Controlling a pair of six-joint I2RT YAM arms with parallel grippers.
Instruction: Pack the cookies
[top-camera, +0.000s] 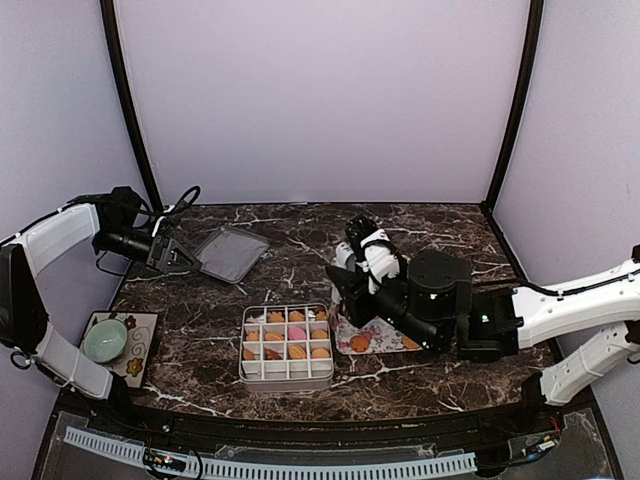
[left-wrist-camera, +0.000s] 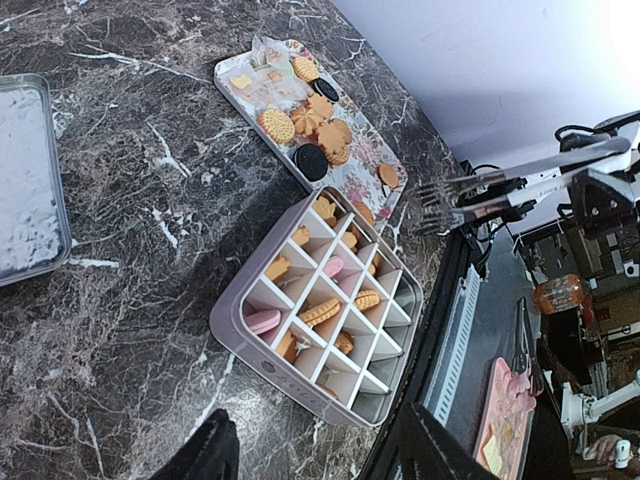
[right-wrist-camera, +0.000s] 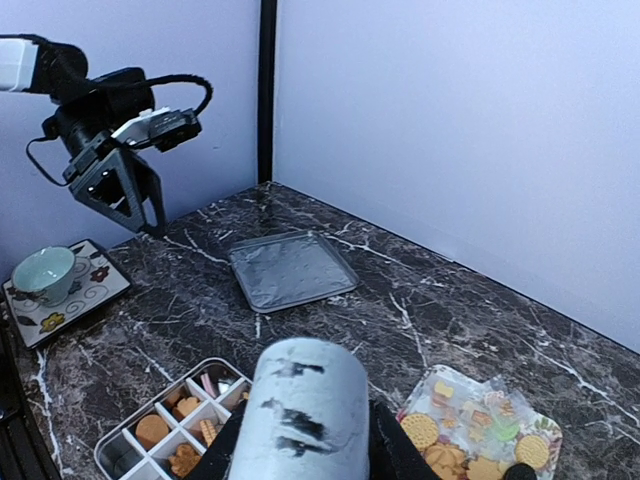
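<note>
The divided box (top-camera: 287, 383) stands at front centre with cookies in many compartments; its nearest row shows empty ones. To its right is a flowered tray (left-wrist-camera: 232, 93) with several loose cookies (left-wrist-camera: 277, 126), partly hidden in the top view by my right arm. My right gripper (top-camera: 352, 282) is shut on metal tongs (right-wrist-camera: 301, 405), held above the tray's left part. In the left wrist view the tongs' two arms stand apart, with no cookie visible between their tips. My left gripper stands open and empty at the left, away from the box.
An empty grey tray (top-camera: 233, 254) lies at the back left. A green bowl (top-camera: 105, 341) sits on a patterned tray (top-camera: 136, 378) at the front left. Bare marble tabletop separates the left arm from the box.
</note>
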